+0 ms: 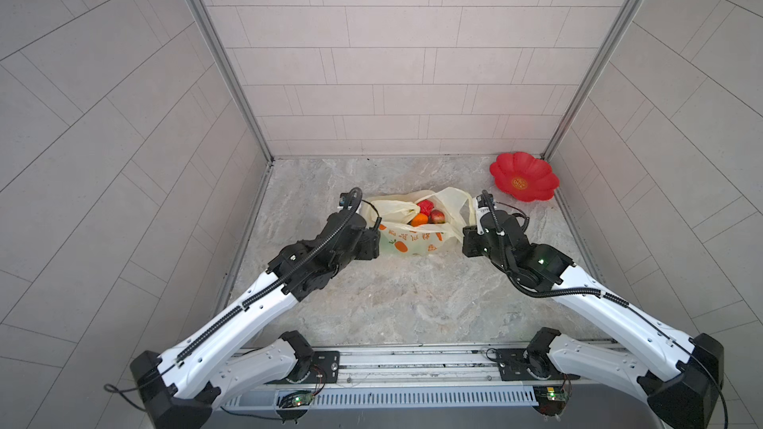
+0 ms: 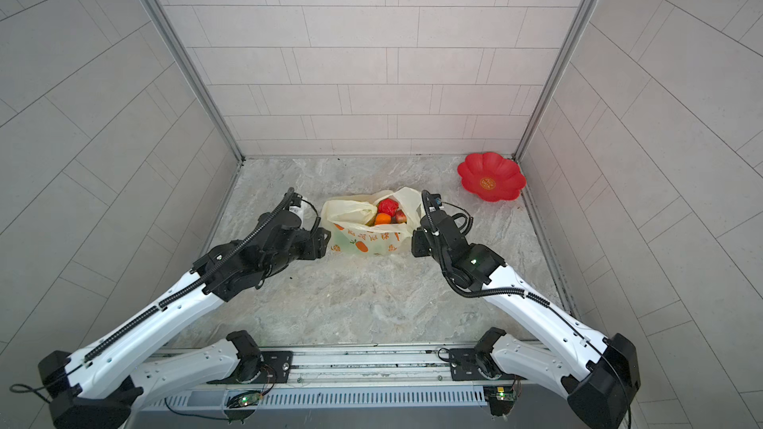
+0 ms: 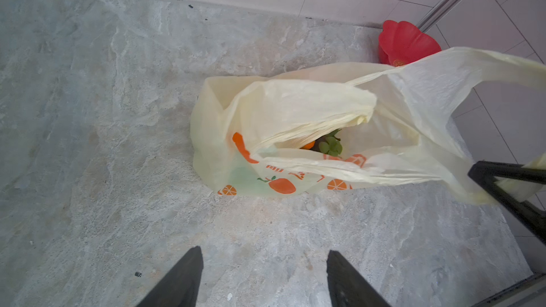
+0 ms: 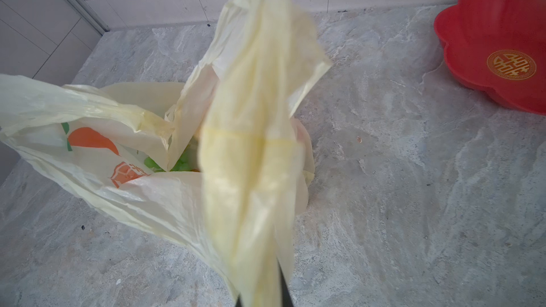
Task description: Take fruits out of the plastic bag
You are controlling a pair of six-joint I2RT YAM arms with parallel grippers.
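Observation:
A pale plastic bag (image 1: 409, 242) with printed oranges lies open on the counter. Inside show an orange (image 2: 383, 218), an apple (image 1: 436, 217), a red fruit (image 2: 388, 206) and green grapes (image 3: 331, 143). My left gripper stands open just outside the bag, its fingers over bare counter in its own wrist view. My right gripper is shut on a strip of the bag at the right end, which fills much of the right wrist view.
A red flower-shaped bowl (image 2: 505, 175) sits at the back right corner. Bare counter (image 1: 381, 294) lies in front and at left; tiled walls close the back and sides.

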